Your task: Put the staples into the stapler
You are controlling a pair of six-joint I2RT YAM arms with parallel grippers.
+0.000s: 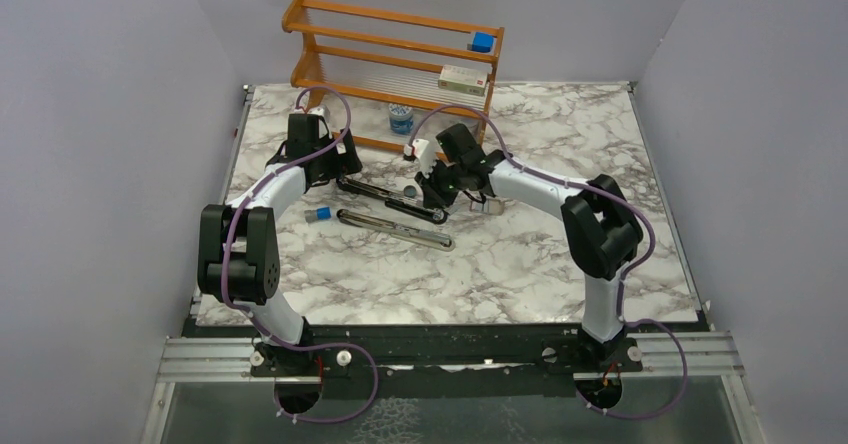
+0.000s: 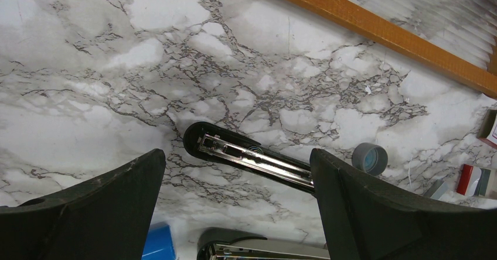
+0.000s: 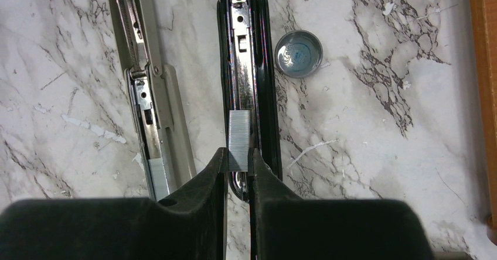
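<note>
The black stapler (image 1: 372,190) lies opened out flat, its metal magazine (image 3: 242,75) facing up. In the right wrist view, my right gripper is shut on a strip of silver staples (image 3: 239,132), which lines up lengthwise with the magazine near its end. Whether the strip touches the channel floor, I cannot tell. My left gripper stands open over the stapler's other end (image 2: 196,140), nothing held between its fingers. Beside the black stapler lies a grey stapler (image 3: 170,116), also opened, with a staple strip (image 3: 158,175) in its channel.
A small round grey cap or tin (image 3: 299,54) sits close beside the black stapler. A blue-and-grey item (image 1: 318,214) lies to the left. Behind stands a wooden rack (image 1: 400,36); its front rail is near both grippers. The front of the marble table (image 1: 450,289) is clear.
</note>
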